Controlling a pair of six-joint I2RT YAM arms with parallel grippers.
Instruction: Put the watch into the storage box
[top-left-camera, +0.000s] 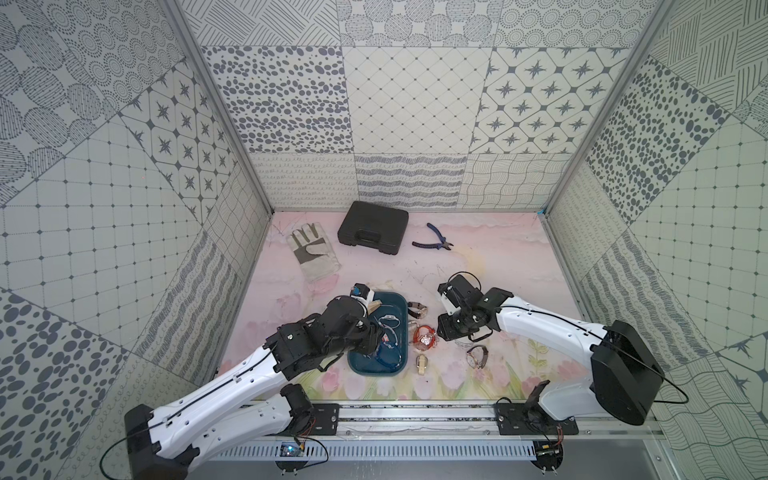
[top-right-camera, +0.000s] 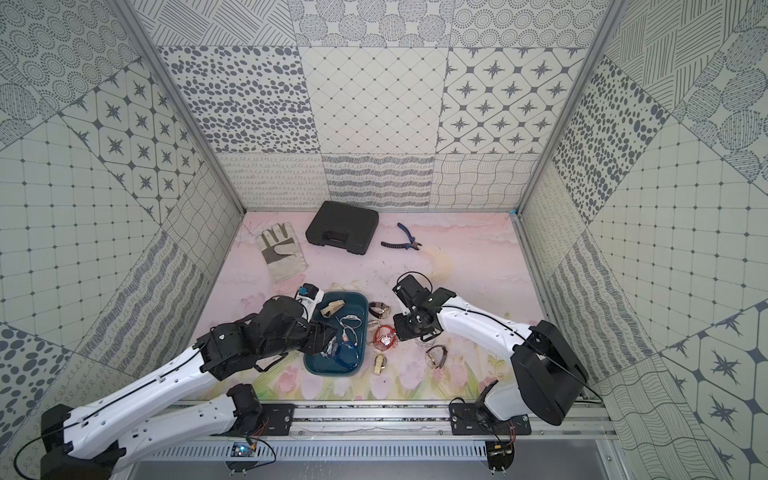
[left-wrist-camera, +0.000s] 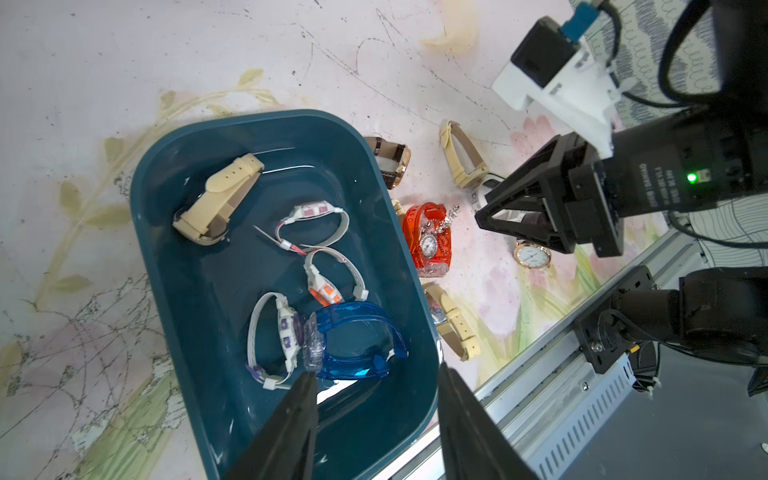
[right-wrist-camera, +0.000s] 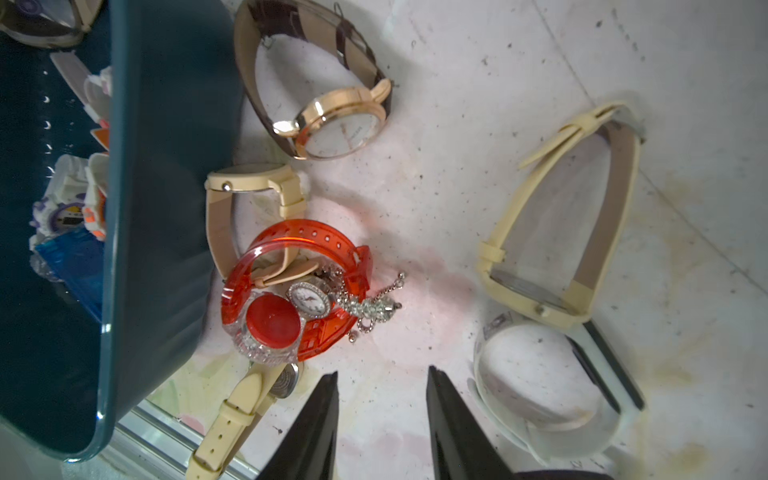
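In the left wrist view the teal storage box (left-wrist-camera: 152, 264) holds a beige watch (left-wrist-camera: 224, 192), several white-strapped watches and a clear blue watch (left-wrist-camera: 352, 372). My left gripper is open above the near part of the box, nothing between its fingers. Outside, right of the box, lie a red watch (right-wrist-camera: 316, 232), a brown-strapped watch (right-wrist-camera: 340, 108), a small beige watch (right-wrist-camera: 256, 177) and a cream watch (right-wrist-camera: 232, 416). Farther right a beige watch (right-wrist-camera: 612, 216) touches a white watch (right-wrist-camera: 580, 436). My right gripper hangs open and empty between these groups.
A round-dialled watch (left-wrist-camera: 532, 254) lies near the table's front. At the back are a glove (top-left-camera: 312, 249), a black case (top-left-camera: 373, 227) and blue-handled pliers (top-left-camera: 433, 240). The back right of the table is clear. The box wall stands close to the nearest loose watches.
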